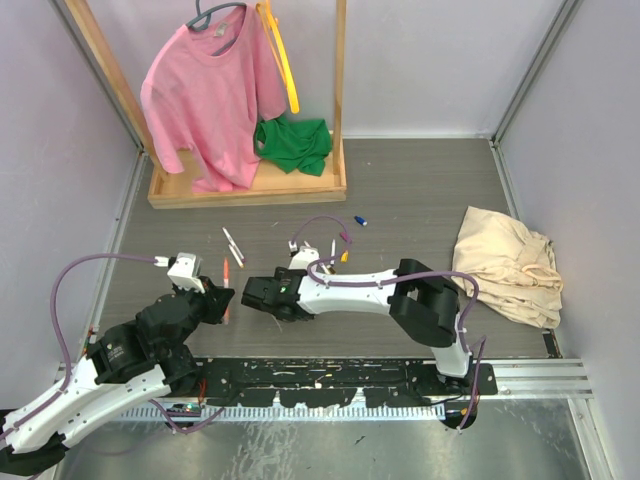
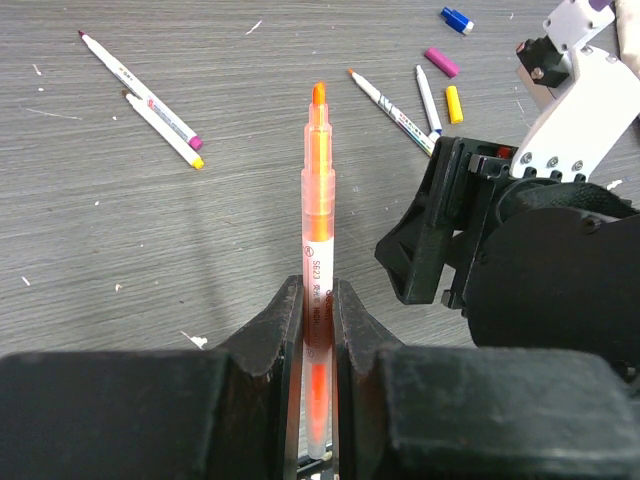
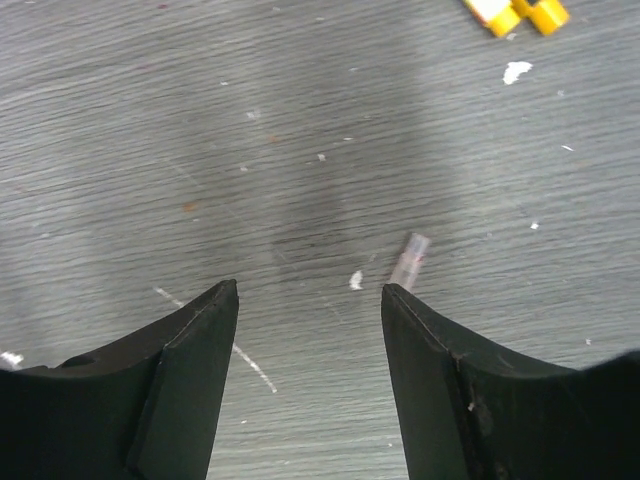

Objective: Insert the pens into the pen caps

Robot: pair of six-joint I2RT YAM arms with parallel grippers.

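Observation:
An orange pen [image 2: 318, 270] is held upright in the left wrist view, its bare orange tip pointing away from my left gripper, which is shut around its barrel. To the right of that pen is my right gripper. Its fingers stand apart in the right wrist view, with only table visible between them. Loose caps lie at the far right: a blue cap [image 2: 457, 20], a magenta cap [image 2: 441, 62] and a yellow cap [image 2: 454, 104]. Part of a white pen [image 2: 392, 110] with an orange tip is hidden behind the right gripper.
Two white pens, a magenta-ended pen [image 2: 140, 88] and a yellow-ended pen [image 2: 165, 130], lie at left. Another slim white pen [image 2: 428, 98] is near the caps. A beige cloth [image 1: 508, 265] lies at right; a wooden rack [image 1: 250, 192] stands behind. Table strewn with pens and caps surrounds the grippers.

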